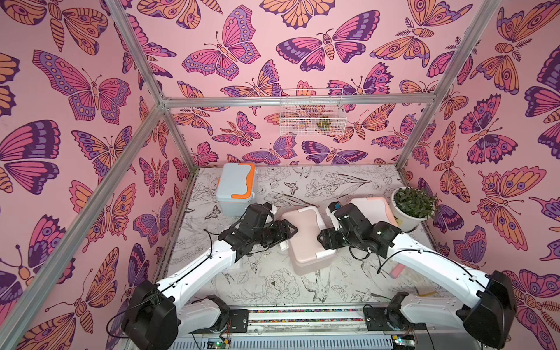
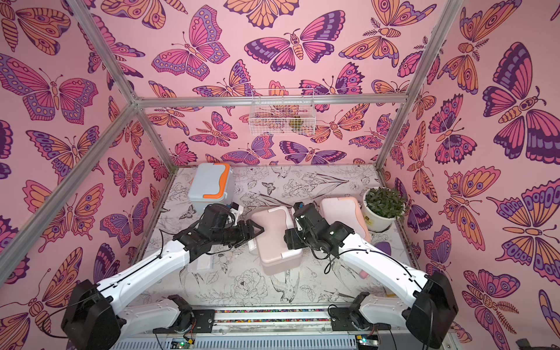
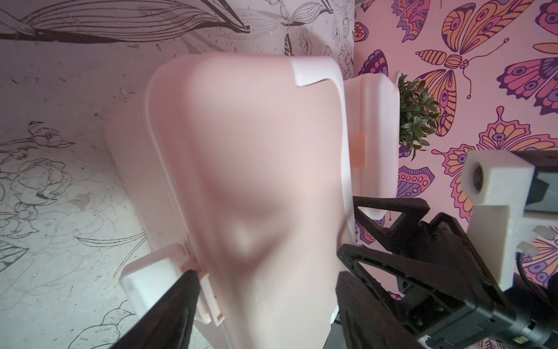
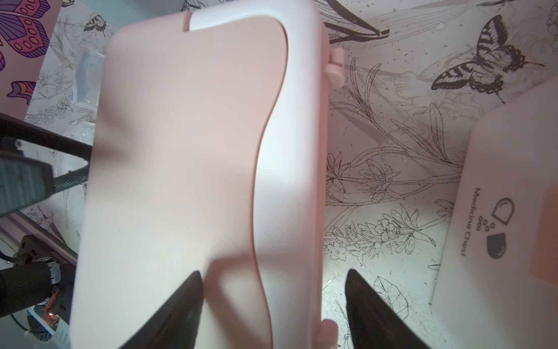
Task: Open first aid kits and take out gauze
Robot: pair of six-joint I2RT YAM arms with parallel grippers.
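A pale pink first aid kit (image 1: 304,234) with a white handle strip sits at mid-table, its lid down, a white latch (image 3: 152,279) on its side. My left gripper is at the latch side, over the lid edge, fingers apart. My right gripper straddles the kit's white-edged side at the lid; whether its fingers press on it is hard to see. A second pink kit marked "Medicine Chest" (image 4: 500,226) lies to the right. No gauze can be identified.
A grey-blue box with orange handle (image 1: 233,186) stands back left; a potted plant (image 1: 414,204) back right. A wire basket (image 1: 312,116) hangs on the rear wall. Clear plastic items lie left of the kit. The table's front middle is free.
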